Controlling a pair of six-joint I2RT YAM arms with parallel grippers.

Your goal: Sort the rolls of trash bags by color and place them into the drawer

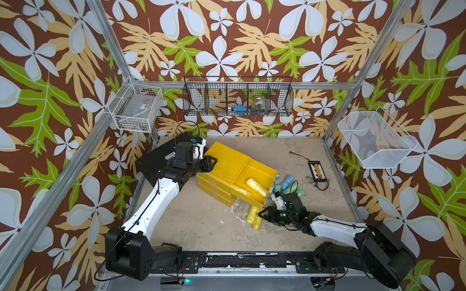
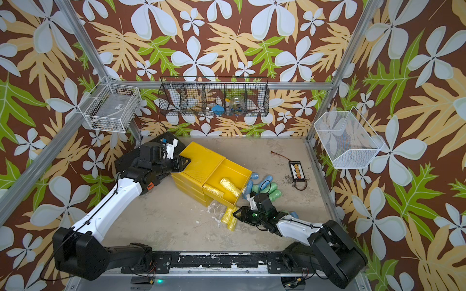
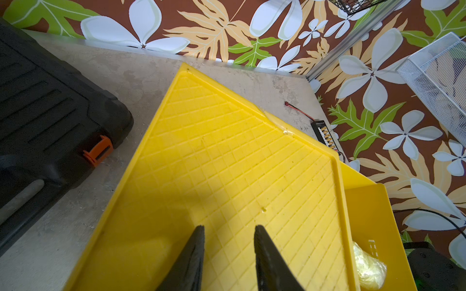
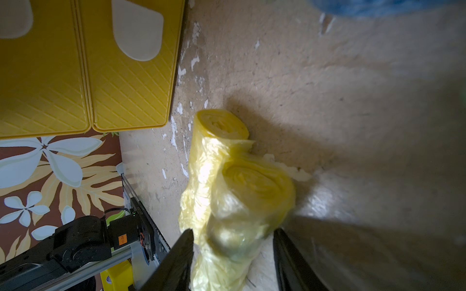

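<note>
The yellow drawer unit [image 1: 225, 165] stands mid-floor, its top drawer [image 1: 262, 170] pulled out toward the right. Inside that drawer lie two yellow rolls, one of them the shiny roll [image 1: 256, 186] by the front. Two more yellow rolls [image 2: 226, 214] lie side by side on the floor below it. My right gripper is open over them, with the nearer yellow roll [image 4: 242, 208] showing between its fingers; contact cannot be told. My left gripper is partly open, empty, above the unit's lid. Blue rolls [image 2: 265, 180] and green rolls [image 2: 275, 195] lie right of the drawer.
A black case [image 3: 58, 106] lies left of the unit. White chipped marks show beside the floor rolls. At the right is a black battery-like device [image 1: 317, 170] with a cable. Wire baskets hang above. The front left floor is clear.
</note>
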